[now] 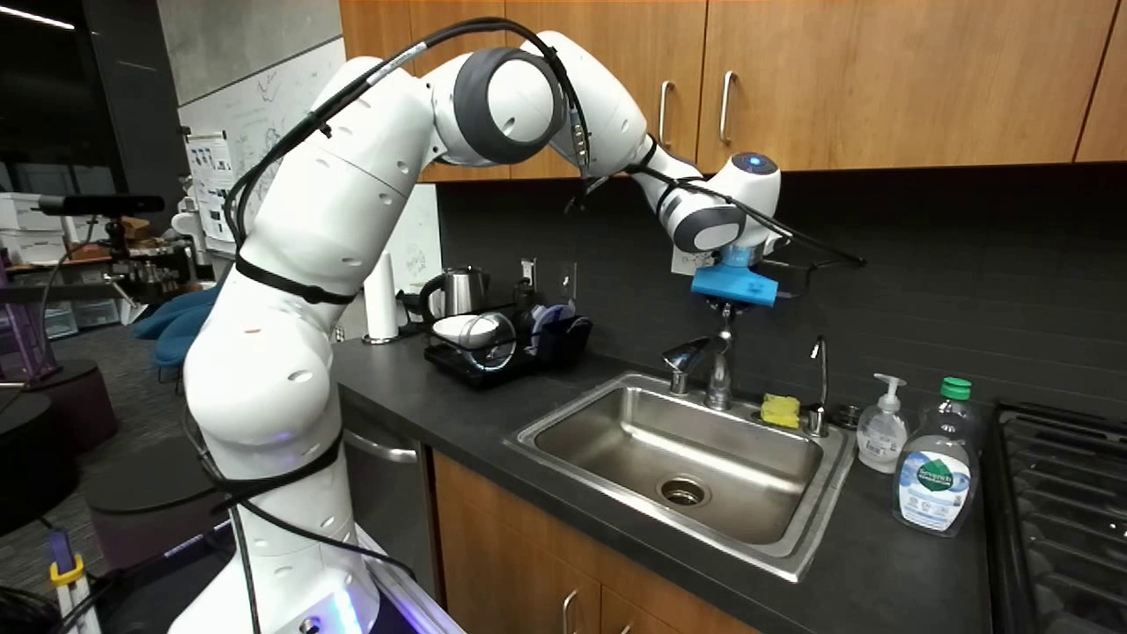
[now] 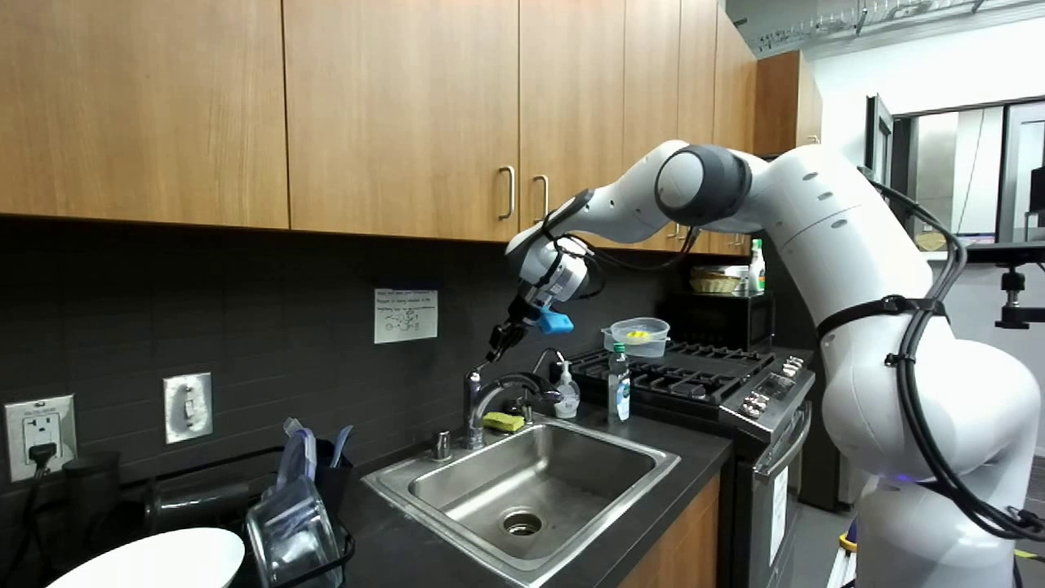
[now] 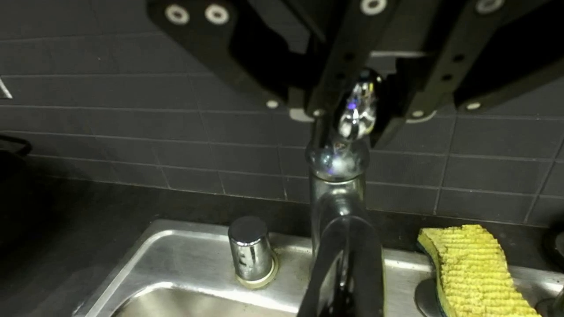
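The chrome sink faucet (image 1: 720, 370) stands behind the basin, its dark spout reaching forward. On top of it is a shiny lever handle (image 3: 360, 108). In the wrist view my gripper is closed in around that lever from both sides, shut with the lever between its fingers. From the other side, exterior view 2 has the black gripper (image 2: 492, 354) angled down at the top of the faucet. A blue piece (image 1: 734, 283) on the wrist hides most of the gripper in exterior view 1. No water shows at the spout.
The steel sink (image 1: 676, 454) is empty. A yellow sponge (image 3: 476, 269) lies right of the faucet, near a soap pump (image 1: 882, 428) and a dish soap bottle (image 1: 937, 475). A dish rack (image 1: 497, 364) stands left. Upper cabinets (image 2: 402, 118) hang close above the arm.
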